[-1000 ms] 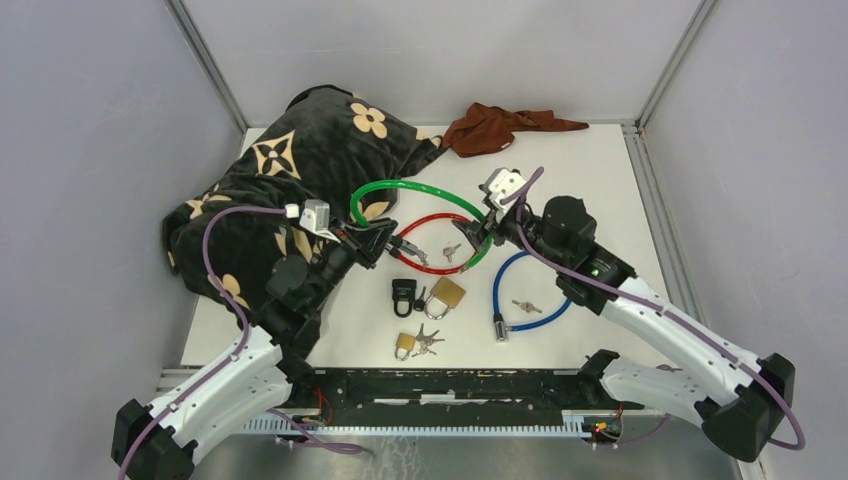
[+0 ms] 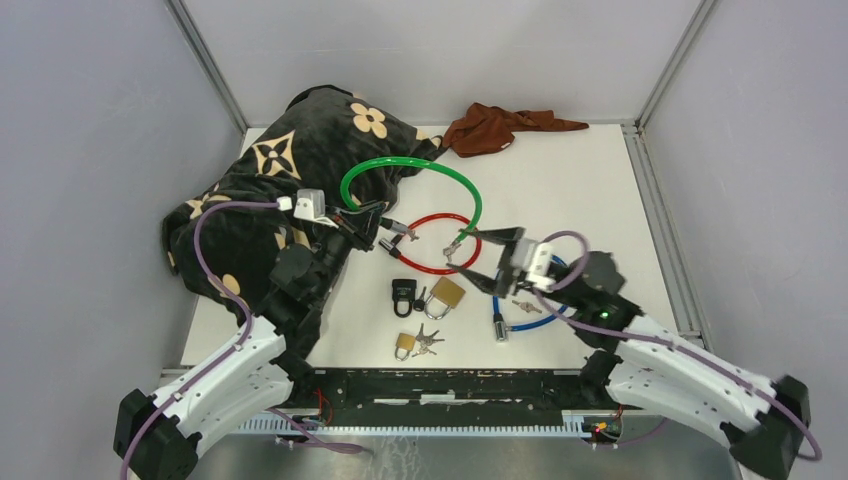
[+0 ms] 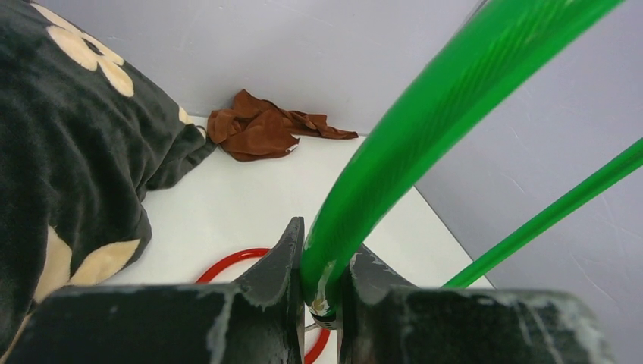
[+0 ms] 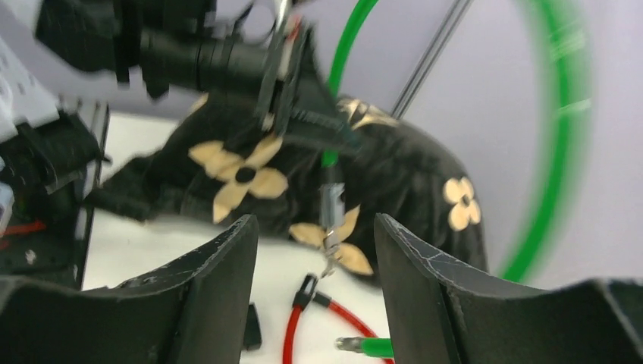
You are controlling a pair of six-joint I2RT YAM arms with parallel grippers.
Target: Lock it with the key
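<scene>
A green cable lock (image 2: pixel 420 162) is looped in the air, my left gripper (image 2: pixel 365 220) shut on it near its silver lock head (image 4: pixel 332 205), from which something small, likely a key, sticks out. The cable's free end (image 4: pixel 375 346) hangs low, just behind my right gripper in the right wrist view. That gripper is part open, with nothing visible between its fingers; it is blurred in the top view. In the left wrist view the green tube (image 3: pixel 394 136) rises from between the left fingers.
Red (image 2: pixel 440 270) and blue (image 2: pixel 535 325) cable locks lie on the white table (image 2: pixel 590 180), with padlocks (image 2: pixel 447 293) and keys (image 2: pixel 425 340). A dark blanket (image 2: pixel 300 140) covers the back left; a brown cloth (image 2: pixel 490 130) lies at the back.
My right gripper has moved down and turned, away from the green cable. The green loop has shifted back and left, its free end with it; the left gripper is slightly higher.
</scene>
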